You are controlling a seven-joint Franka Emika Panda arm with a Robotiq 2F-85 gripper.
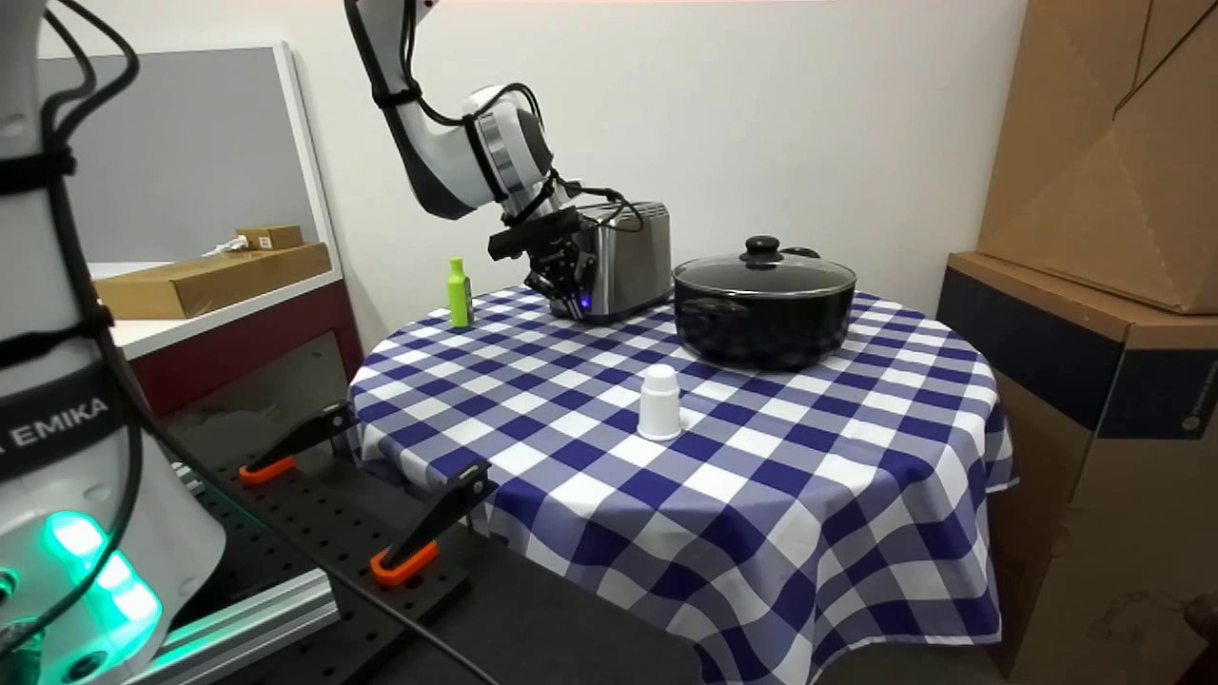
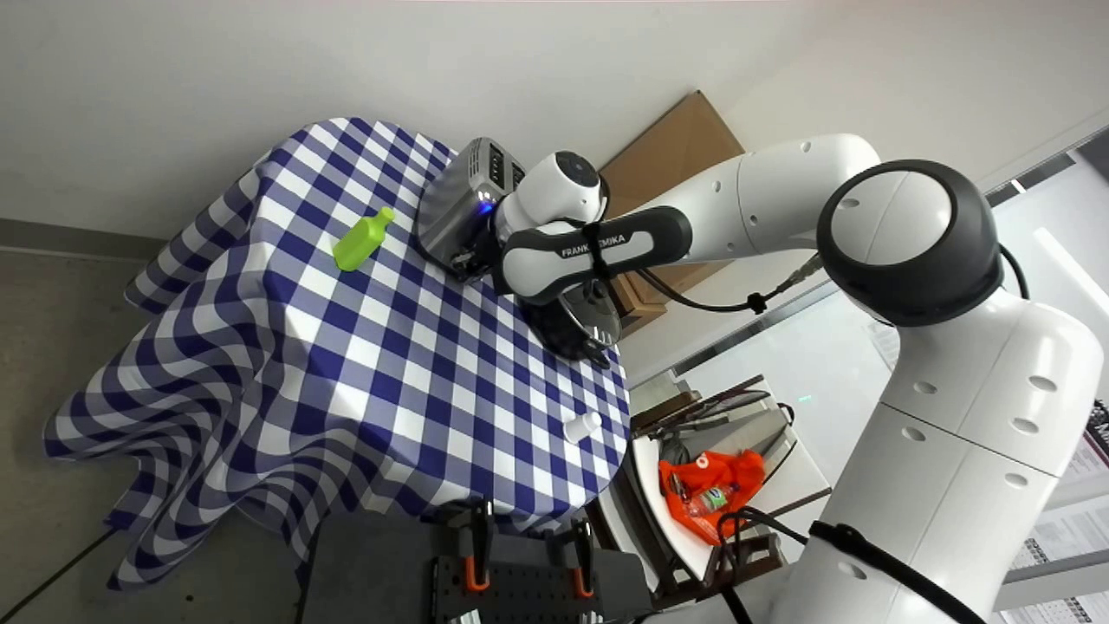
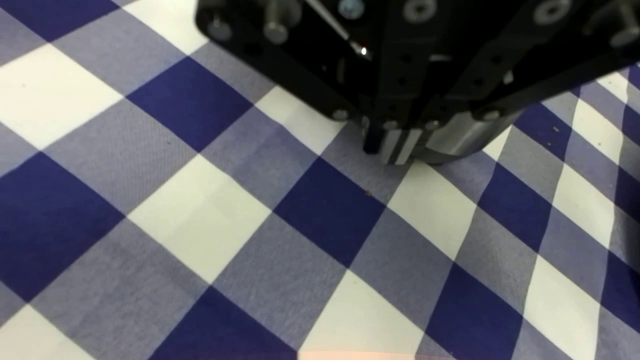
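Observation:
My gripper is shut, and nothing shows between its fingers. It points down just above the cloth, at the front of a silver toaster (image 1: 639,257). In exterior view 2 the toaster (image 2: 444,213) has a blue light (image 2: 484,208) glowing on its side, close to the gripper (image 2: 464,266). The same blue light (image 1: 585,303) shows beside the fingertips in exterior view 1. A piece of shiny metal, apparently the toaster (image 3: 465,137), appears behind the fingers in the wrist view. Whether the fingers touch the toaster, I cannot tell.
A black pot (image 1: 762,320) with a glass lid stands right of the toaster. A green bottle (image 1: 459,295) stands on the left, and a white bottle (image 1: 658,403) nearer the front. The checked tablecloth (image 1: 548,394) is clear between them.

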